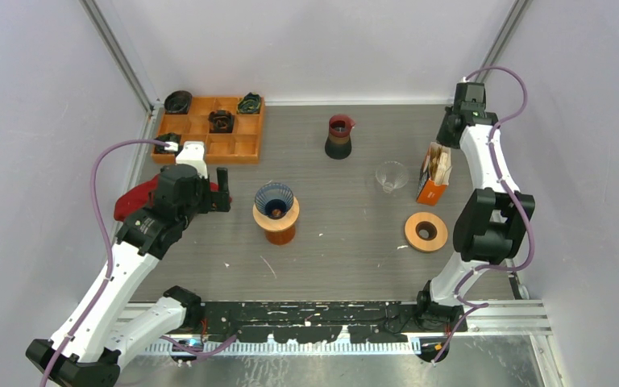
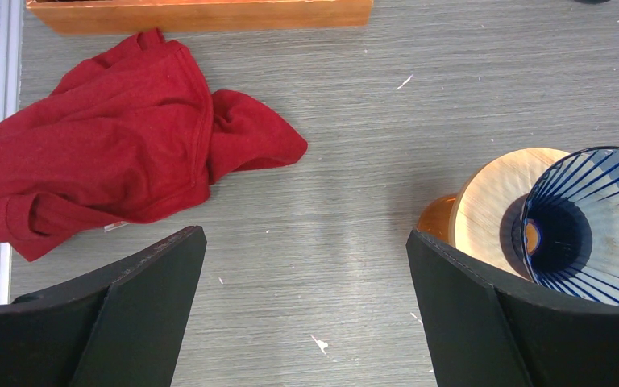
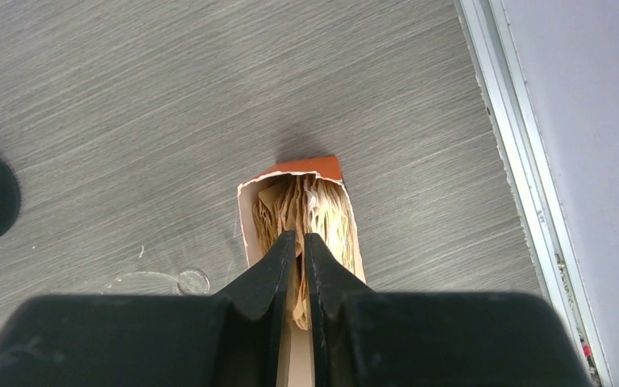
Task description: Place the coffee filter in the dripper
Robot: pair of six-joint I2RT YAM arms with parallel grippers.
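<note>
A blue ribbed dripper (image 1: 275, 193) sits on a wooden stand (image 1: 277, 235) at the table's middle left. My left gripper is open to its left, over bare table near a red cloth (image 2: 97, 137). An orange box of coffee filters (image 1: 429, 189) stands at the right, its paper filters (image 3: 329, 218) upright inside. My right gripper is above the box, its fingertips close together over the filters; it is shut, and whether a filter is between its tips is hard to tell.
A glass cup (image 1: 391, 173) and wooden ring (image 1: 426, 250) lie beside the box. A red-and-black carafe (image 1: 338, 147) and wooden organiser (image 1: 234, 155) stand at the back. The front middle is clear.
</note>
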